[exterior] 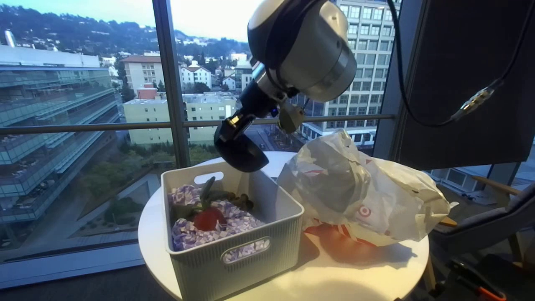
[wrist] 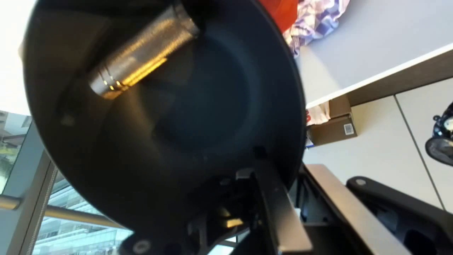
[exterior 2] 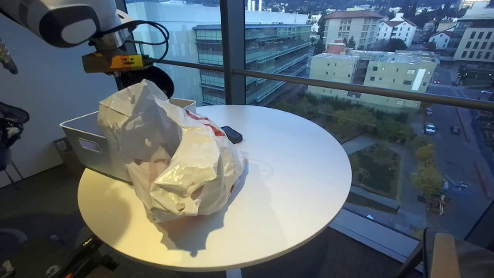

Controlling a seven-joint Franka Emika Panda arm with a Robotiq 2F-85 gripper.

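Observation:
My gripper (exterior: 232, 129) is shut on the rim of a black bowl (exterior: 243, 154). The bowl hangs tilted above the far end of a light grey bin (exterior: 235, 273). In the wrist view the bowl's dark inside (wrist: 199, 97) fills much of the picture, and a silver metallic cylinder (wrist: 146, 49) lies in it. Down in the bin are purple-and-white crumpled paper or cloth (exterior: 240, 225), a red round item (exterior: 209, 219) and a green stem-like piece (exterior: 206, 191). From the second exterior side, only part of the bowl (exterior 2: 162, 81) shows behind a bag.
A bulky white plastic bag (exterior: 386, 200) stands right beside the bin on the round white table (exterior: 321, 281). A small black box (exterior 2: 232, 134) lies on the table behind the bag. Clear tabletop (exterior 2: 296, 171) stretches toward the window.

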